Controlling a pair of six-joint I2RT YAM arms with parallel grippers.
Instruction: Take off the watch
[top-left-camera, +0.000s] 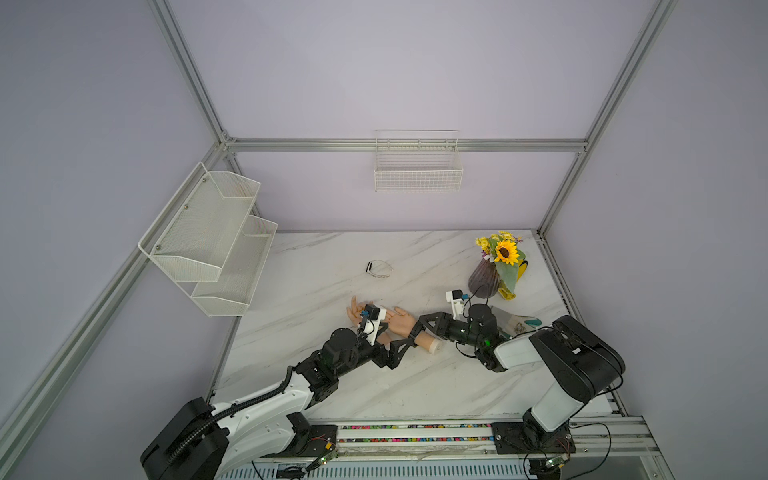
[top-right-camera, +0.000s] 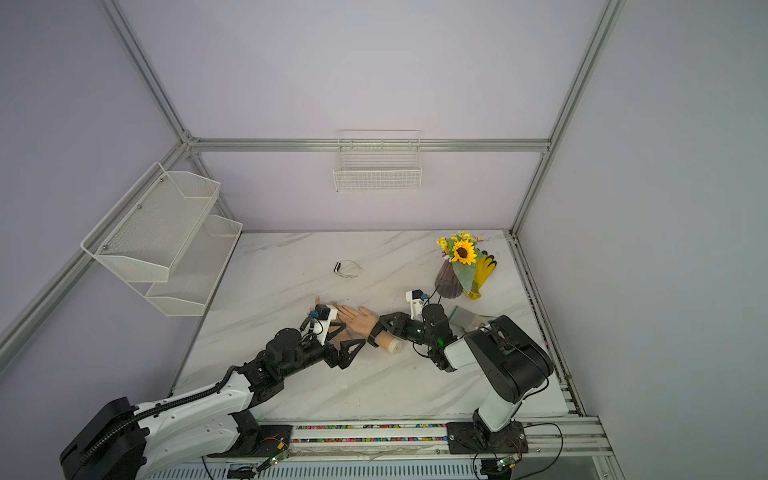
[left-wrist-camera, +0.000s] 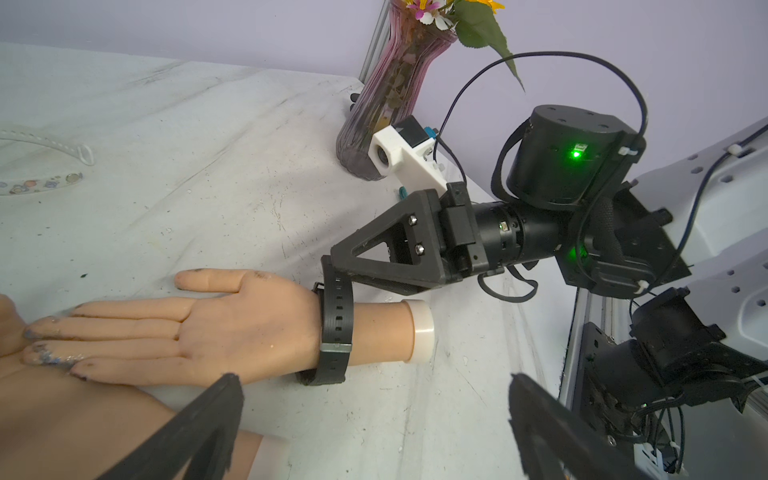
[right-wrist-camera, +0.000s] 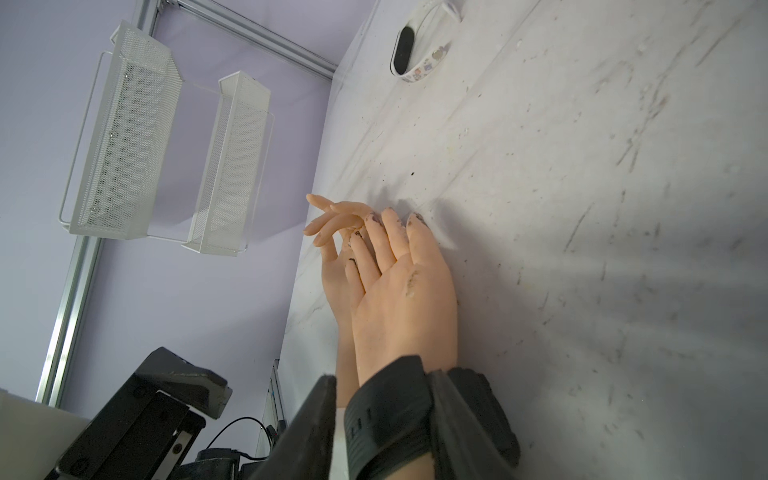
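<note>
A black watch (left-wrist-camera: 336, 312) is strapped round the wrist of a mannequin hand (left-wrist-camera: 248, 328), lying palm up beside a second hand (right-wrist-camera: 340, 304). My right gripper is low at the watch's strap; in the right wrist view its blurred fingertips straddle part of the strap, and whether they touch it is unclear. My left gripper hangs open just in front of the watch, on the near side of the hands, with nothing between its fingers.
A band (right-wrist-camera: 404, 52) lies at the back centre. A vase of flowers (top-right-camera: 449, 280) and yellow gloves (top-right-camera: 484, 272) stand or lie at the right. Wire baskets (top-right-camera: 376, 180) hang on the walls.
</note>
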